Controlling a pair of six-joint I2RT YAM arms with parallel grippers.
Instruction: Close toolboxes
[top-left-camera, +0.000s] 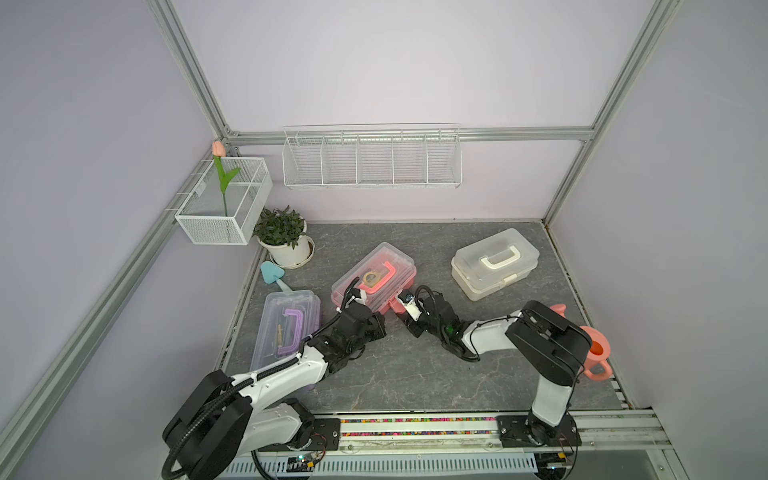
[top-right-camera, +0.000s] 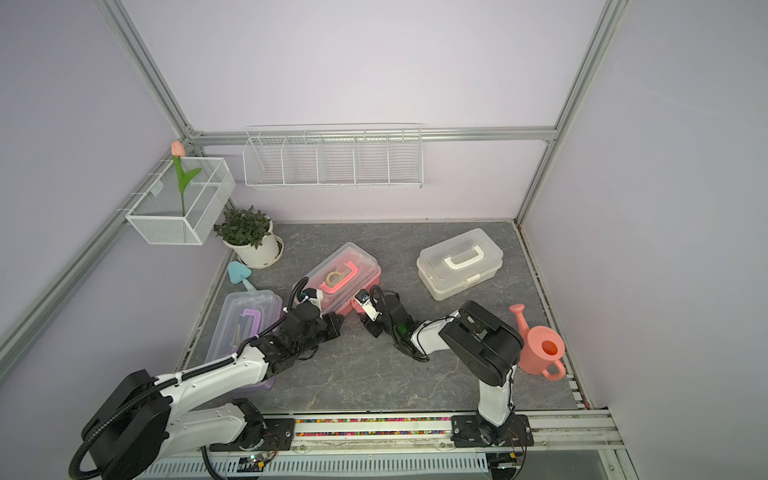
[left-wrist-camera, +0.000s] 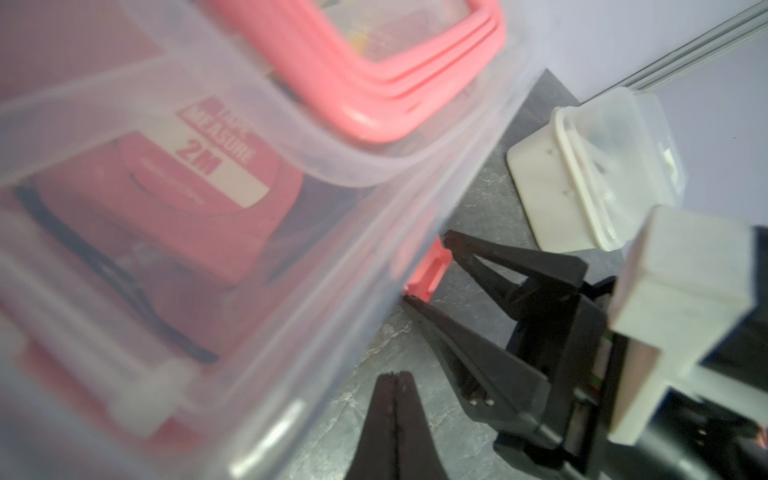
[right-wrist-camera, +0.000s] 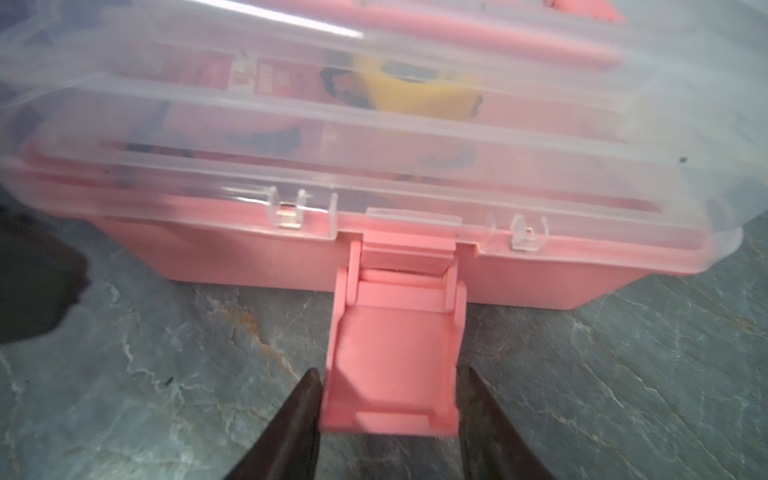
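Note:
A pink toolbox (top-left-camera: 373, 268) with a clear lid sits mid-table. In the right wrist view its latch (right-wrist-camera: 388, 356) sticks out level from the front, below the lid's edge, with my right gripper around its outer end, fingers part open; whether they press on it is unclear. My left gripper is shut at the lid's near side, nothing visible between its fingers. A purple-handled toolbox (top-left-camera: 278, 314) lies at left, partly behind my left arm; a cream toolbox (top-left-camera: 480, 272) stands at back right.
A potted plant (top-left-camera: 284, 240) and blue scoop (top-left-camera: 270, 272) are at back left. A pink watering can (top-right-camera: 537, 348) stands at right beside my right arm. Bare table shows at the back middle and front middle. Wire baskets hang on the walls.

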